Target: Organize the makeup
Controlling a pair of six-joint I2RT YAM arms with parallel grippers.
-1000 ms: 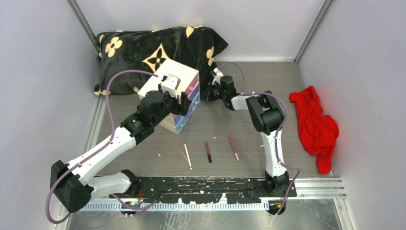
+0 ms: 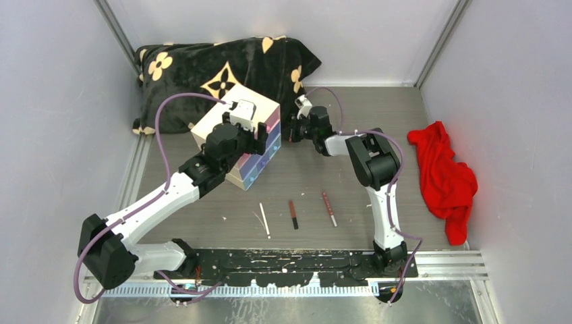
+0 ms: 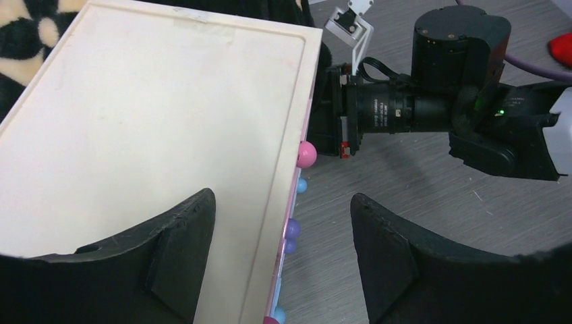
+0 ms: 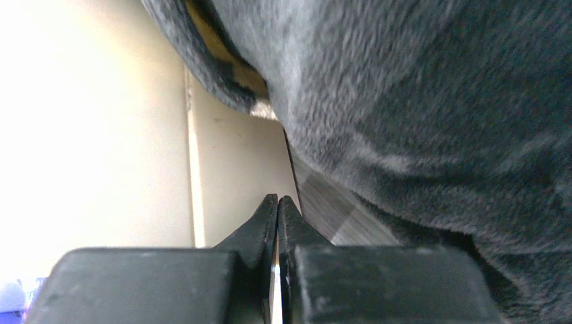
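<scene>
A wooden drawer box (image 2: 209, 125) with pink, purple and blue fronts and round knobs stands at an angle against a dark patterned cushion. My open left gripper hangs over its right edge, empty, beside the pink knob (image 3: 306, 154) and purple knobs. My right gripper is shut at the box's back right, against the cushion, with nothing seen between its fingers. On the front floor lie a white stick (image 2: 264, 220), a brown-black tube (image 2: 293, 214) and a red-white pencil (image 2: 330, 208).
The cushion (image 2: 175, 74) fills the back left. A red cloth (image 2: 442, 182) lies at the far right. Open floor (image 2: 310, 175) lies between box and right arm. Small scraps lie near the white stick.
My left arm and gripper have shifted slightly over the box. The box's front edge has shifted very slightly. The right arm looks unchanged.
</scene>
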